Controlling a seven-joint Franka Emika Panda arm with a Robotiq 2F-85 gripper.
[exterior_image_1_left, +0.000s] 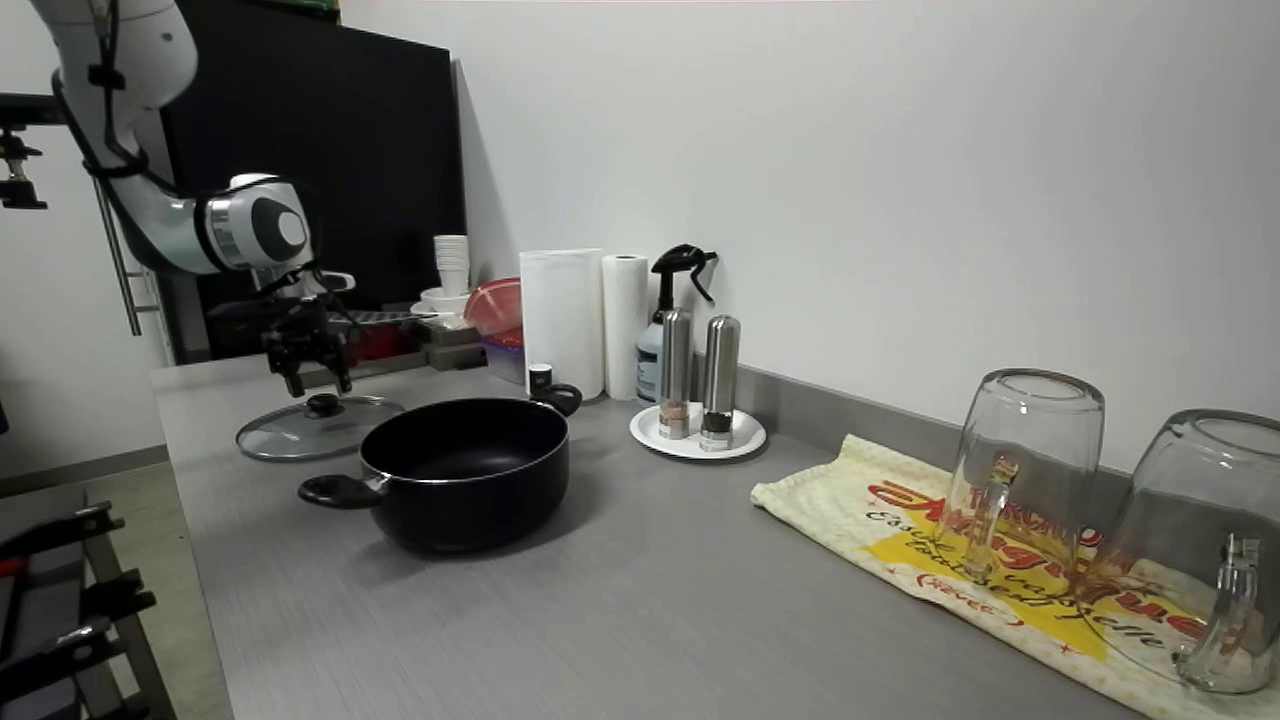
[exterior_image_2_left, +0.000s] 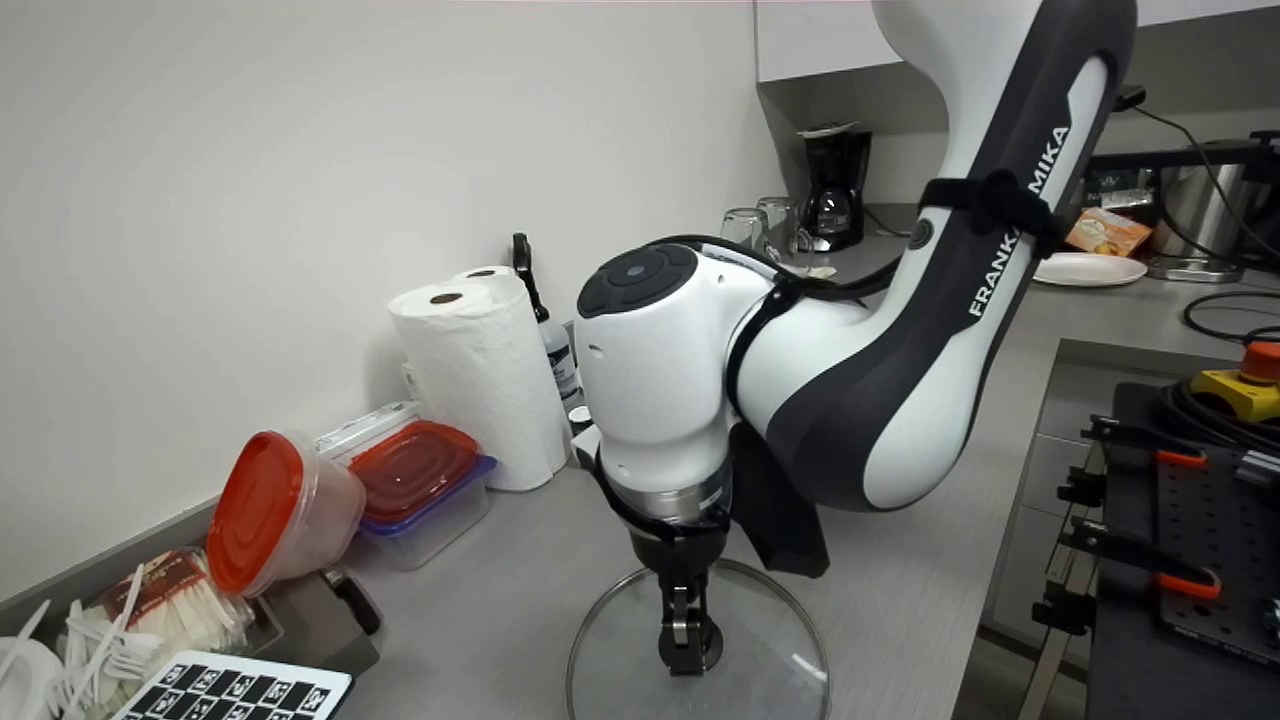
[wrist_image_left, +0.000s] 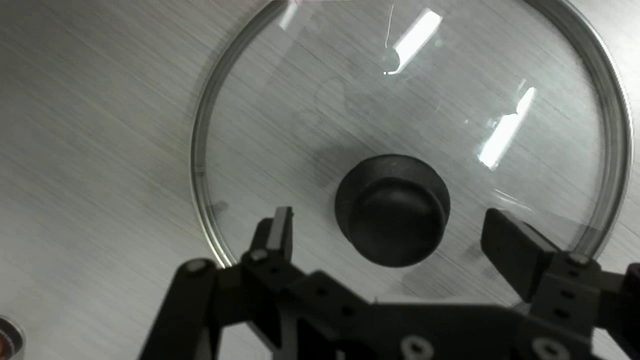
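A round glass lid with a metal rim and a black knob lies flat on the counter. My gripper is open above it; in the wrist view the knob appears between the two spread fingers, touching neither. From the first exterior view the gripper hangs just over the lid. A black two-handled pot stands uncovered and looks empty, close beside the lid. In the second exterior view the arm hides the pot, while the lid shows below the gripper.
Paper towel rolls, a spray bottle and a plate with two grinders line the wall. Upturned glass mugs stand on a cloth at the right. Food containers sit behind the lid. The front counter is clear.
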